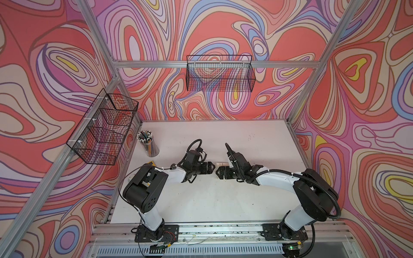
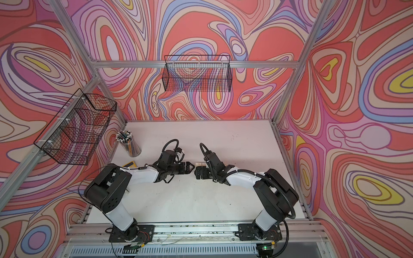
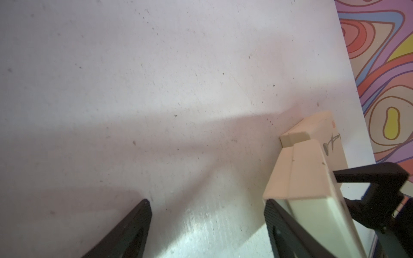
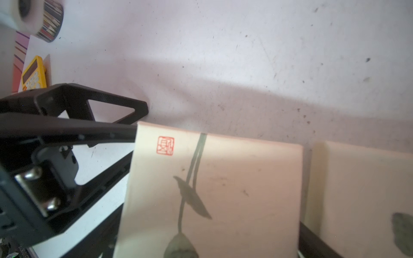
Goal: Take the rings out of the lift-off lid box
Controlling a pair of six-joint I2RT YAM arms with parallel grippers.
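Observation:
A pale box point(image 4: 219, 189) with a grey plant print and a red seal sits between the fingers of my right gripper, which stand wide apart; contact cannot be judged. In the left wrist view, the same box point(image 3: 301, 172) has a tan lid over a whiter side and lies by the right-hand finger of my left gripper. That gripper is part open, with only bare table between its fingers. Its black fingers point(image 4: 116, 103) reach the box's left side in the right wrist view. No rings show.
A second pale box point(image 4: 370, 189) stands just beside the first. A yellow calculator point(image 4: 35, 74) and a holder of pencils point(image 1: 150, 148) are on the left. Wire baskets point(image 1: 220, 77) hang above. The table's front and right are clear.

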